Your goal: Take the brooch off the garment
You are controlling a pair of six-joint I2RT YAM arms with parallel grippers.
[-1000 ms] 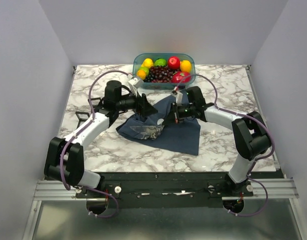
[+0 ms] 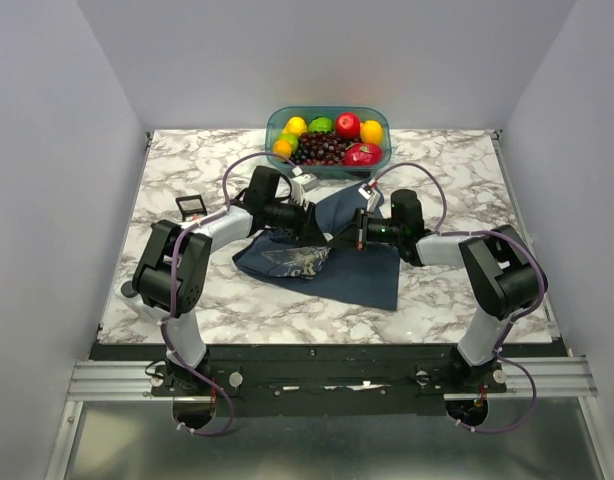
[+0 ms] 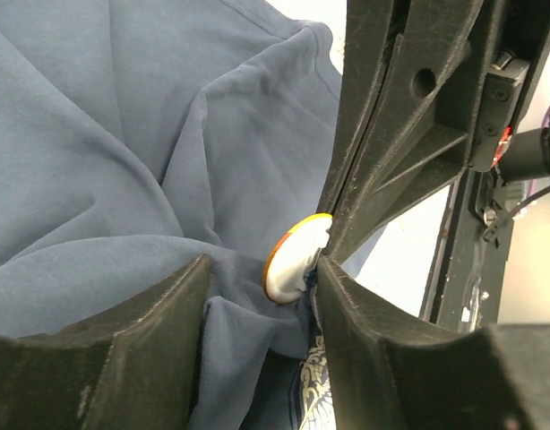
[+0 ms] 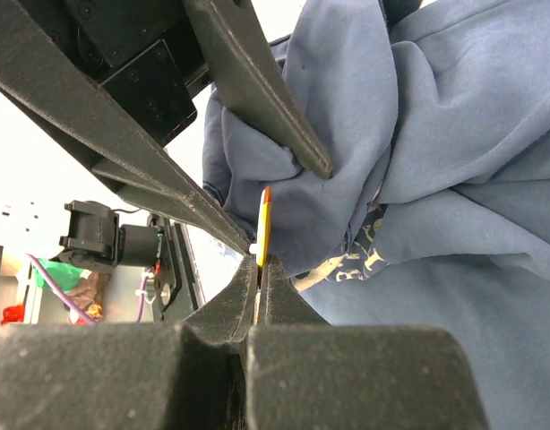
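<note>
The brooch [image 3: 297, 258], a white disc with a gold-orange rim, stands on raised cloth of the blue garment [image 2: 362, 285]. My right gripper is shut on the brooch, its edge showing between the fingertips; the brooch [image 4: 264, 226] appears edge-on there. My left gripper is part open around a bunched fold of the garment, right beside the brooch. One of its fingertips [image 3: 333, 278] lies close against the brooch's lower side. From above, both grippers meet over the garment's middle and mostly hide the brooch.
A clear blue container [image 2: 277, 118] of fruit stands at the back. A small black-framed object [image 2: 191, 207] lies on the marble table [image 2: 457, 160] behind the left arm. A whitish item [image 2: 132, 300] is partly hidden by that arm. Bare table lies right of the garment.
My left gripper has come in rightward and down to the brooch, its arm swinging with it. My right gripper has shifted slightly right. The brooch looked more exposed from above before.
</note>
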